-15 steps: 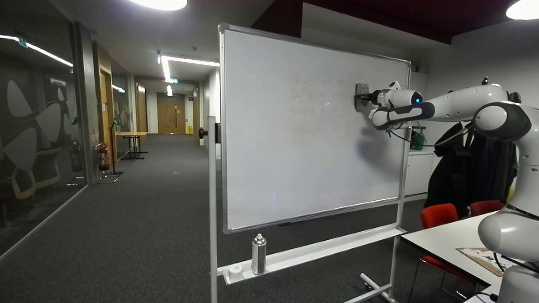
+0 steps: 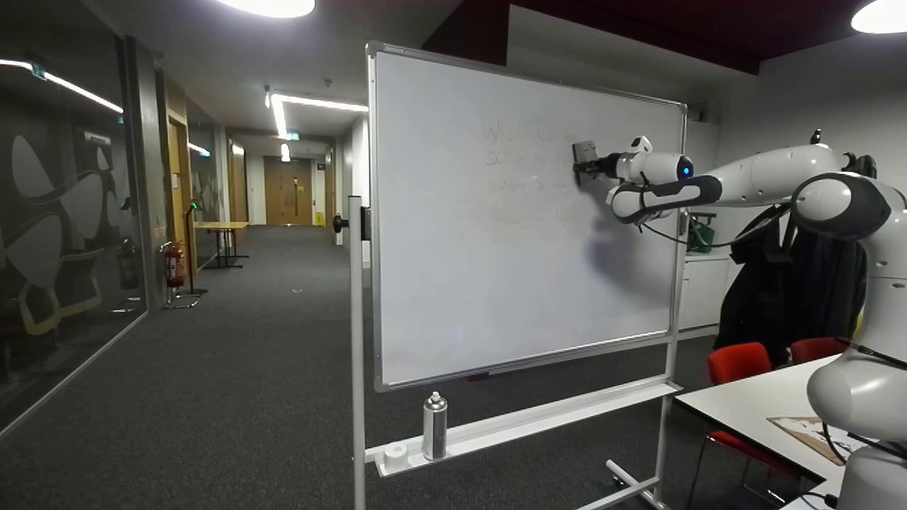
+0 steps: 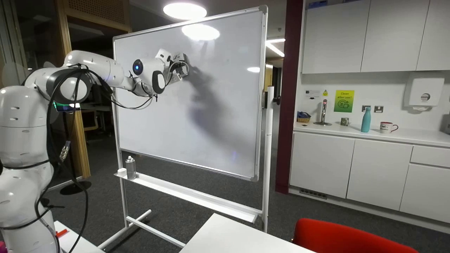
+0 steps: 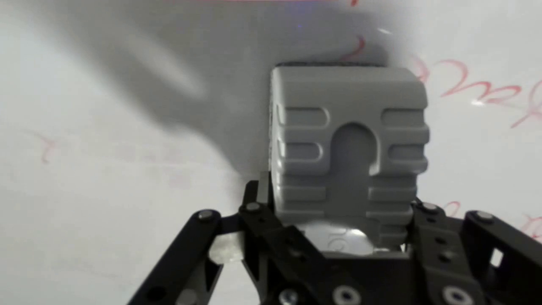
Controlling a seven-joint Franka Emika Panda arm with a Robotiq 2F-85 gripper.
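A grey ribbed eraser (image 4: 350,147) fills the middle of the wrist view, and my gripper is shut on it, one finger at each side. The eraser's dark underside lies at or against the whiteboard (image 4: 127,244); exact contact is hard to tell. Red handwriting (image 4: 480,86) runs to the eraser's right, with a faint red stroke (image 4: 46,147) at its left. In exterior view 1 the whiteboard (image 2: 485,289) carries faint lines of writing (image 2: 523,157), and my gripper (image 2: 587,166) is at their right end, in the upper right of the board.
On the stand's lower tray (image 2: 544,422) are a silver spray can (image 2: 434,426) and a small white item (image 2: 396,457). A white table (image 3: 236,238) and red chair (image 3: 346,236) stand in front. The lower board is unobstructed.
In exterior view 1 my gripper and the eraser have moved left across the board, closer to the writing, and the eraser looks more tilted. The can has stayed on the tray.
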